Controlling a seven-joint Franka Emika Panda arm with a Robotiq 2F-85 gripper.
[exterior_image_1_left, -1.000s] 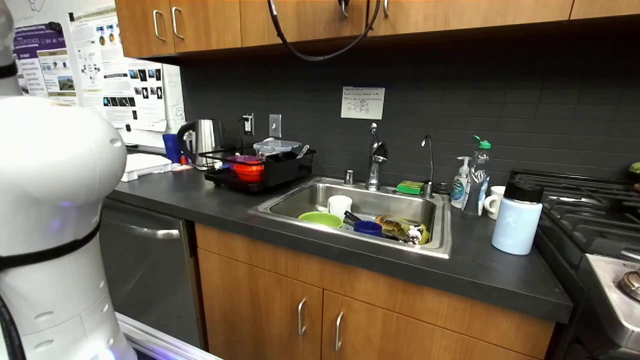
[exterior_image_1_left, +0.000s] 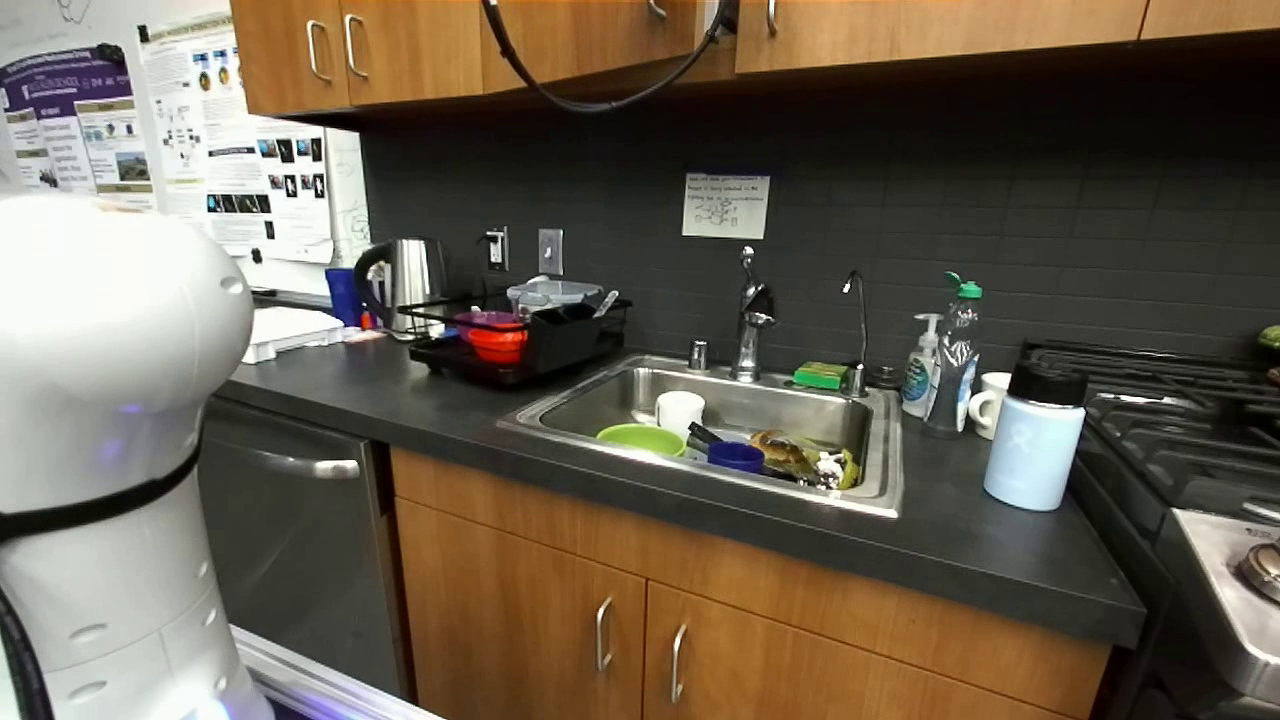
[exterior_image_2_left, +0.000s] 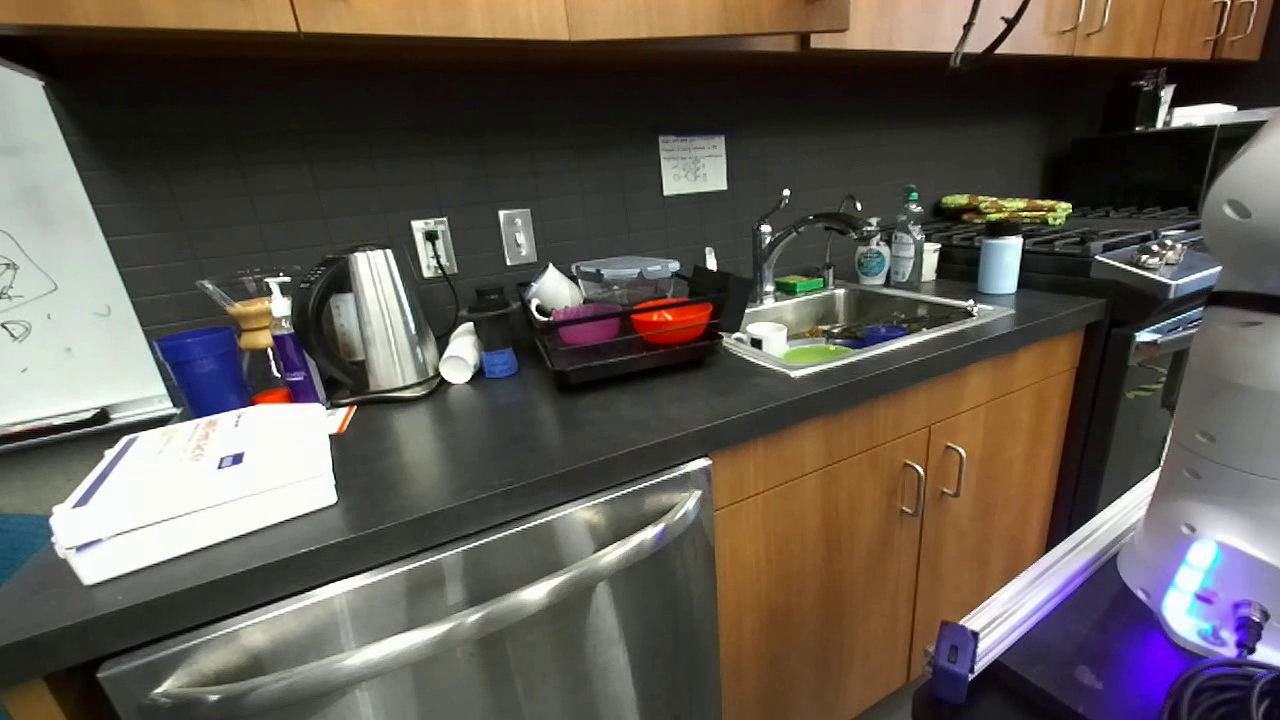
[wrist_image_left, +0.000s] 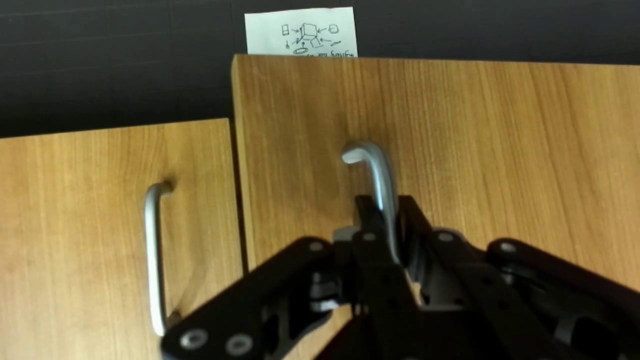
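Note:
In the wrist view, the silver handle (wrist_image_left: 380, 171) of a wooden cabinet door (wrist_image_left: 492, 138) runs down between the dark fingers. My gripper is shut on this handle, and the handle's lower part is hidden among the fingers. The door's edge stands out from the neighbouring door (wrist_image_left: 72, 228), so it is partly open. That neighbour has its own handle (wrist_image_left: 155, 258). In exterior view 1 the partly open door (exterior_image_1_left: 576, 36) shows at the top, while the gripper itself is out of frame.
Below are the sink (exterior_image_1_left: 576, 414) with dishes in it, the faucet (exterior_image_1_left: 750, 324) and a black dish rack (exterior_image_1_left: 576, 342). A cable (exterior_image_1_left: 576, 106) hangs beneath the upper cabinets. A paper note (wrist_image_left: 300, 36) is fixed to the dark wall. Room below the cabinets looks clear.
The upper cabinet door has swung outward, its handle edge shifting left in exterior view 1. The hanging cable has moved left and up, and the upper arm has left the frame.

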